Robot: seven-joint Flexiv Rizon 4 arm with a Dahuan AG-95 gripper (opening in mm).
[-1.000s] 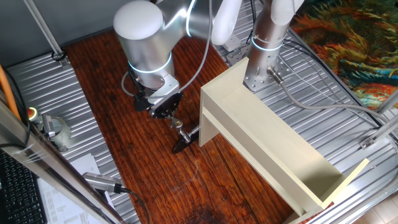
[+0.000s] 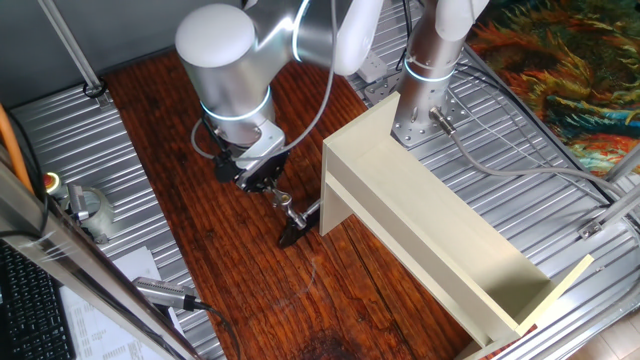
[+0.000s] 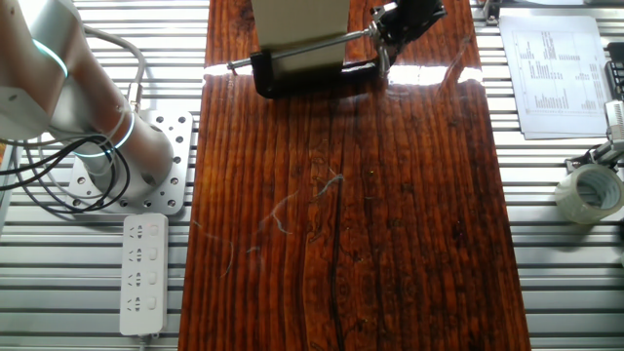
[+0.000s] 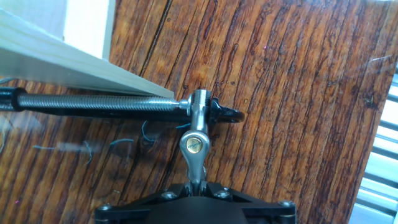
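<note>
A clamp with a black frame and a threaded silver screw lies against the end of a cream wooden shelf unit. Its metal handle, with a round joint in the middle, points back toward my gripper. In the wrist view the black fingers come together at the near end of that handle, shut on it. Exterior view 2 shows the screw running across the pale panel, the black frame around its lower end. The exact contact at the fingertips is small and partly hidden.
The shelf unit fills the right side of the brown wooden board. Bare wood lies left of the clamp. Beyond the board are a power strip, a tape roll and paper sheets.
My arm and wrist have shifted slightly to the left in exterior view 1. The clamp and shelf unit look unmoved.
</note>
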